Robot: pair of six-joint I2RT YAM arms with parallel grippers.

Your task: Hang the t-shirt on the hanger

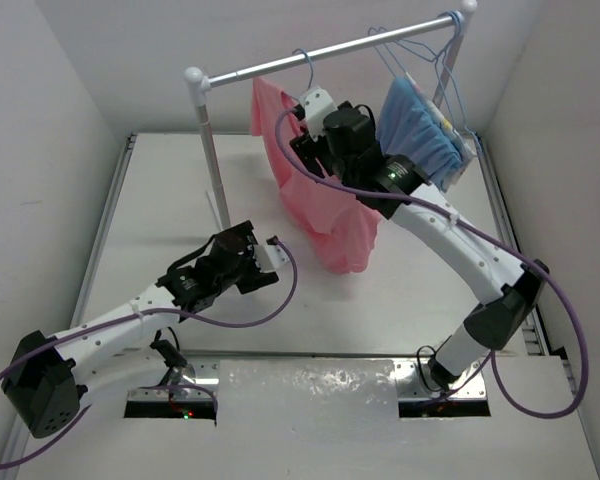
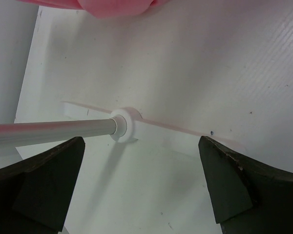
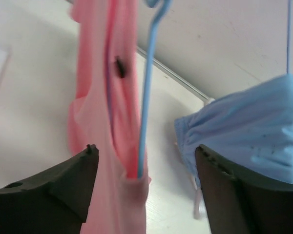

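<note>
The pink t-shirt (image 1: 325, 215) hangs below the white rail on a blue hanger (image 1: 309, 68), whose hook reaches the rail. In the right wrist view the hanger's blue bar (image 3: 147, 92) runs down into the pink cloth (image 3: 97, 126). My right gripper has its fingers spread on either side of bar and cloth, with visible gaps. From above, that gripper partly covers the shirt. Low at the left, clear of the shirt, my left gripper (image 1: 270, 262) is open and empty; only the shirt's lower edge (image 2: 117, 6) enters its wrist view.
The rail (image 1: 330, 50) spans the back. A blue garment (image 1: 417, 130) and several blue hangers crowd its right end. One rack post (image 2: 53, 131) and its foot (image 2: 171, 139) stand close beyond the left gripper. Floor in the middle front is free.
</note>
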